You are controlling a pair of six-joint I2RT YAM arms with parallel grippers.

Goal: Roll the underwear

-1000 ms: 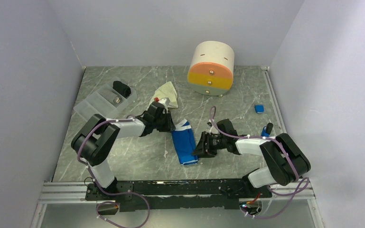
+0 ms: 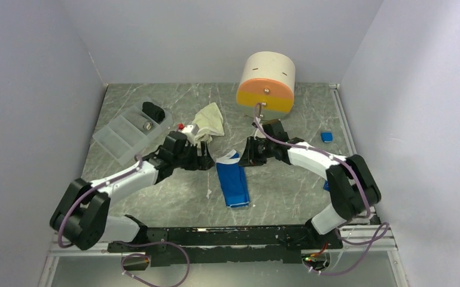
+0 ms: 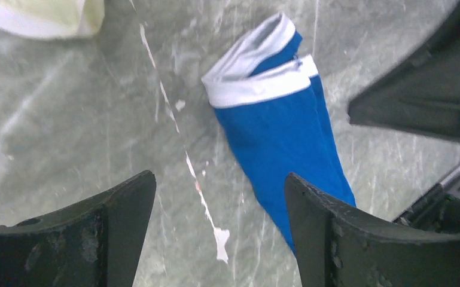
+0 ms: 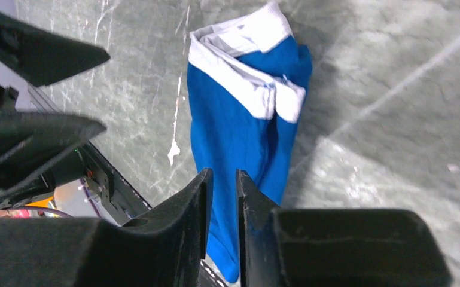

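Blue underwear lies flat in a narrow folded strip on the table, its white waistband at the far end. My left gripper is left of that waistband end; in its wrist view the fingers stand wide apart with nothing between them. To the right of the waistband is my right gripper. Its fingers are a small gap apart in the right wrist view, with the blue cloth seen beyond them and none visibly gripped.
A clear divided box with a black roll stands at left. Behind are a cream cloth and a rounded drawer cabinet. A small blue bundle lies at right. Bare table lies around the underwear's near end.
My right gripper has moved away from the underwear's near end to beside the waistband. My left gripper has drawn back left a little. The underwear looks much the same.
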